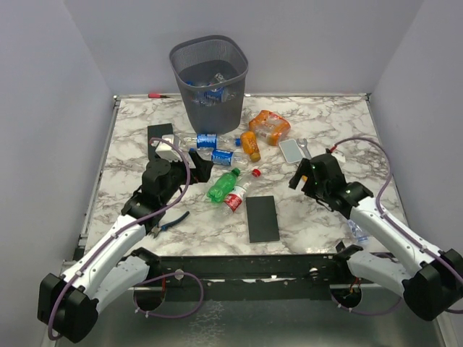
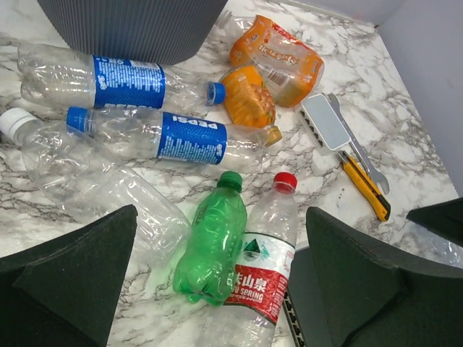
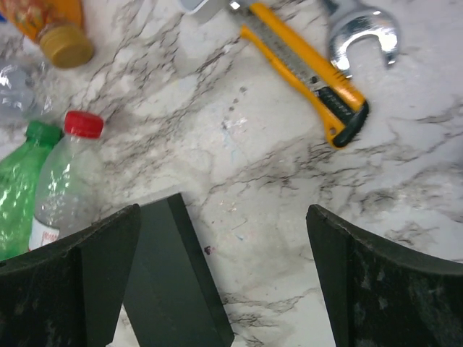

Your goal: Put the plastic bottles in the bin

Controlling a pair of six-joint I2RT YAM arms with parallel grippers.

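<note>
My left gripper [image 1: 195,166] is open above the bottles: a clear white-capped bottle [image 2: 101,184], two blue-label bottles [image 2: 126,81] [image 2: 192,139], a green bottle [image 2: 211,242] and a red-capped one [image 2: 260,271]. An orange bottle [image 2: 247,97] and orange-labelled bottle [image 2: 275,58] lie behind. The grey bin [image 1: 217,112] at the back holds some bottles. My right gripper [image 1: 300,175], also open and empty, hangs near the yellow cutter [image 3: 304,76].
A black board [image 1: 262,219] lies front centre, pliers [image 1: 173,220] front left, a wrench [image 3: 362,36] and white case [image 1: 290,150] at right. Another clear bottle [image 1: 356,230] lies front right.
</note>
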